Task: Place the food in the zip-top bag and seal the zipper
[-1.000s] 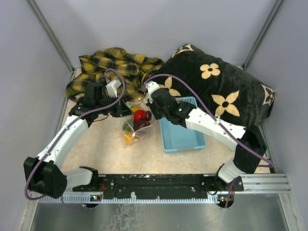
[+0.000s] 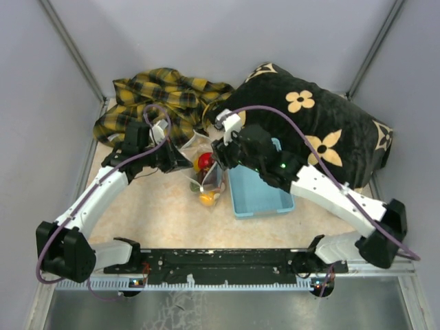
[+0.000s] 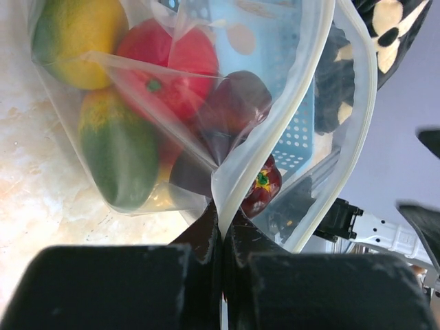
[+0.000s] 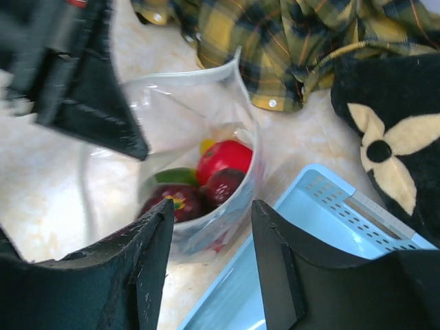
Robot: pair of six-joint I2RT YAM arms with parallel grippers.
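The clear zip top bag (image 3: 158, 199) hangs with its mouth apart. Its white rim runs down between the fingertips of my left gripper, which is shut on that edge. Inside the bag lie a red tomato-like food (image 3: 168, 62), dark red pieces (image 4: 180, 199), a green-yellow fruit (image 3: 118, 148) and an orange-yellow one (image 2: 207, 198). On the opposite side of the mouth, my right gripper stands open. The bag's near rim (image 4: 227, 213) shows beyond the gap between its fingers, with nothing gripped. Whether those fingers touch the film I cannot tell.
An empty light blue basket (image 2: 258, 192) stands right of the bag, under the right arm. Behind lie a yellow-black plaid cloth (image 2: 161, 96) and a black flowered cushion (image 2: 313, 103). Bare table (image 2: 151, 220) extends at the front left.
The bag and its food have shifted right since about a second ago. Since about a second ago, my right gripper has moved slightly right, its elbow swinging outward. The left arm barely moved.
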